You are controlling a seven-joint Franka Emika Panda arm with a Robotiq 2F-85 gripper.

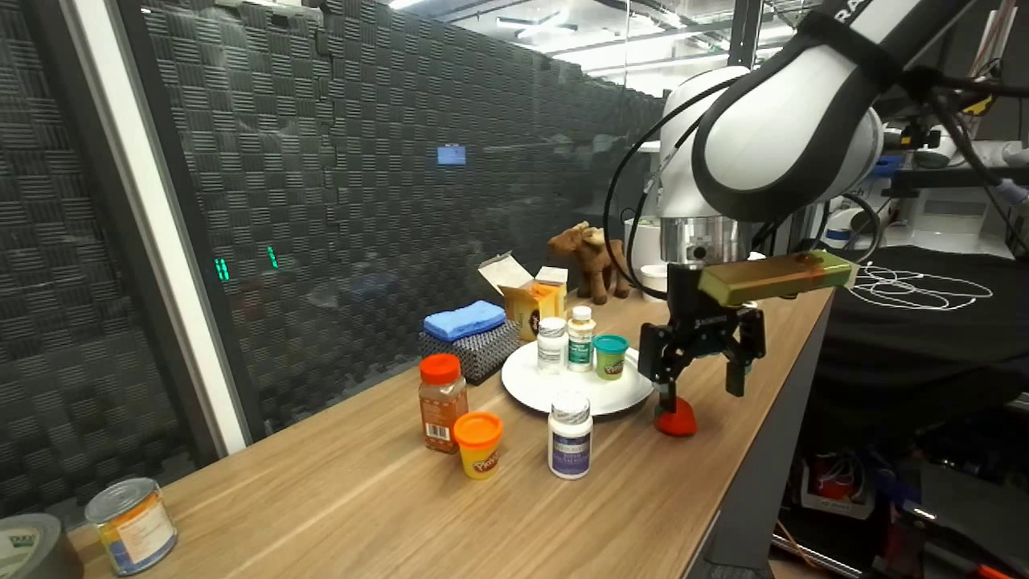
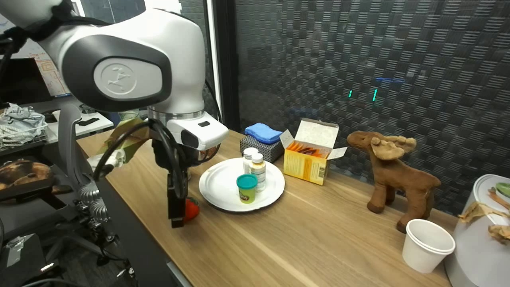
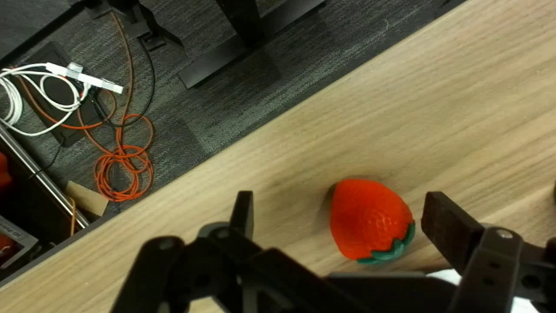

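Observation:
A red toy strawberry (image 3: 367, 219) with a green leafy end lies on the wooden table, appearing between the spread fingers of my gripper in the wrist view, closer to the right-hand finger. My gripper is open and holds nothing. In exterior view 1 the gripper (image 1: 702, 388) hangs just above and beside the strawberry (image 1: 677, 418), one fingertip overlapping it in the picture. From exterior view 2, a finger (image 2: 176, 205) partly hides the strawberry (image 2: 191, 210).
A white plate (image 1: 526, 391) bears two bottles and a teal-lidded Play-Doh tub (image 2: 246, 188). Nearby stand a white bottle (image 1: 570, 436), an orange-lidded tub (image 1: 478, 445) and a spice jar (image 1: 441, 404). The table's edge is close to the strawberry. Bare wood lies in front (image 2: 296, 229).

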